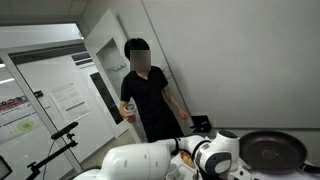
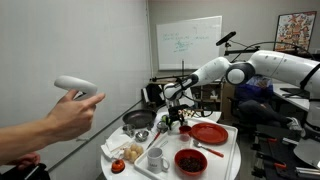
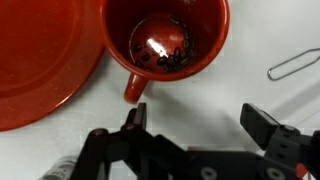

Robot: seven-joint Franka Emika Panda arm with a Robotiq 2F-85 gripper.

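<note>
A red mug (image 3: 165, 40) with several dark beans at its bottom fills the top middle of the wrist view, its handle (image 3: 135, 88) pointing toward my left finger. My gripper is open, its fingers standing wide apart over the bare white surface on the handle's side of the mug. Nothing is between them. Exterior view 2 has the arm (image 2: 182, 82) reaching down over the far part of the table; the fingertips are too small to tell there. In exterior view 1 the gripper end (image 1: 222, 155) is low and partly cut off.
Left of the mug lies a red plate (image 3: 40, 55); a wire clip (image 3: 293, 64) is on the right. A red bowl (image 2: 190, 162), a white mug (image 2: 156, 160) and a red tomato (image 2: 118, 166) stand nearer in exterior view 2. The black pan (image 1: 272, 151) lies beside the arm.
</note>
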